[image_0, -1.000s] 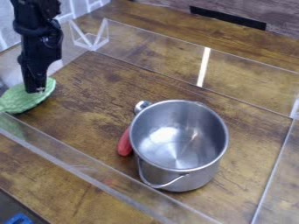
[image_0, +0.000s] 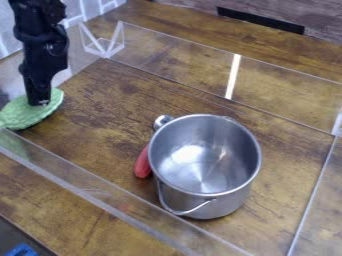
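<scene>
My black gripper (image_0: 40, 98) is at the far left, pointing down onto a green cloth-like item (image_0: 24, 116) that lies on the wooden surface. The fingertips are at the item; the fingers look closed, but whether anything is between them is hard to see. To the right stands an empty steel pot (image_0: 203, 165) with its wire handle hanging at the front. A red object (image_0: 143, 163) lies against the pot's left side, and a small silver piece sits just behind it.
Clear plastic walls edge the wooden work area (image_0: 120, 110), with a white strip (image_0: 233, 77) on the back section. The middle and back of the surface are free. A blue object is partly visible at the bottom left corner.
</scene>
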